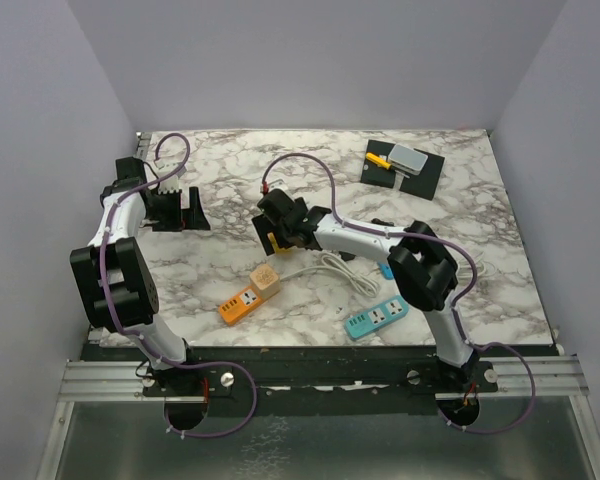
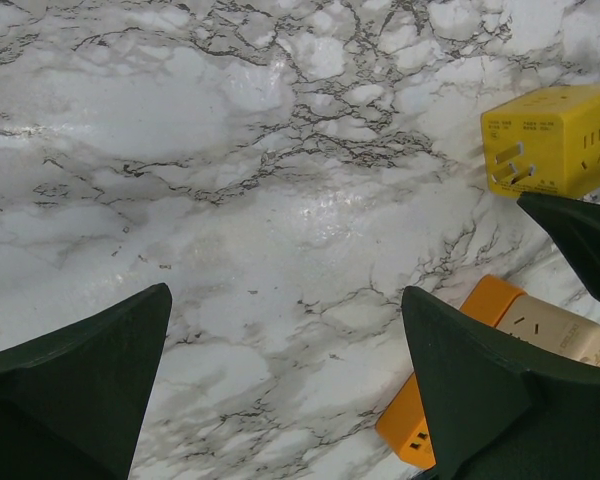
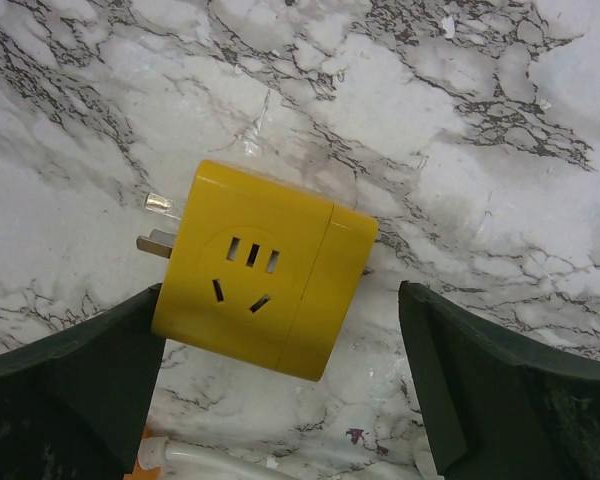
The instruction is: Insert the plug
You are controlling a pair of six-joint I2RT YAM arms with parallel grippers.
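Note:
The yellow plug, a cube-shaped adapter with metal prongs facing left and sockets on its upper face, lies on the marble table. My right gripper is low over it, its fingers on either side. In the right wrist view the left finger overlaps the plug's lower left edge, while a gap separates the plug from the right finger. A cream cube plug sits at the far end of the orange power strip. My left gripper stands open over bare table, nothing between its fingers.
A white cable runs from the orange strip to the right. A blue power strip lies near the front edge. At the back right a black mat carries a grey box. The back middle of the table is clear.

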